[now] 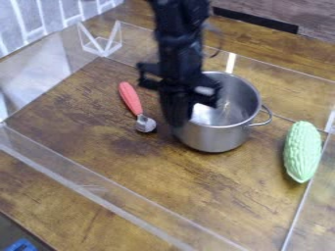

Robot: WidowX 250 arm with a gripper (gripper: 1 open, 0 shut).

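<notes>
My gripper [175, 106] is blurred and hangs over the left side of a steel pot [222, 132], covering part of its rim; whether anything is between its fingers cannot be made out. A red-handled utensil [131, 98] with a metal head lies on the wooden surface left of the pot. A pale green vegetable, like a cabbage or corn [301, 152], lies to the right of the pot.
The wooden tabletop [118, 186] is otherwise clear at the front and left. Clear plastic walls edge the work area on the left and right. The thin edge of a clear plastic wall runs behind the vegetable.
</notes>
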